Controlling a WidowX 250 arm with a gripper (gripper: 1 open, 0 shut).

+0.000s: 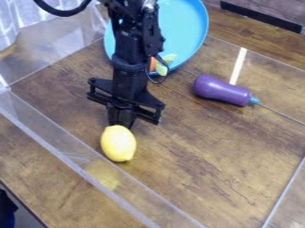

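My black gripper (pixel 119 119) reaches down to the wooden floor of the workspace, its fingertips just behind a yellow oval object (pixel 118 143). The gripper looks shut, with nothing seen between its fingers. The yellow object lies on the wood, touching or very close to the fingertips; the exact gap is hard to tell.
A blue bowl (pixel 188 27) stands at the back, with an orange-and-green item in it, partly behind the arm. A purple eggplant (pixel 222 89) and a white strip (pixel 237 62) lie at the right. A clear plastic edge runs along the left. The front right is clear wood.
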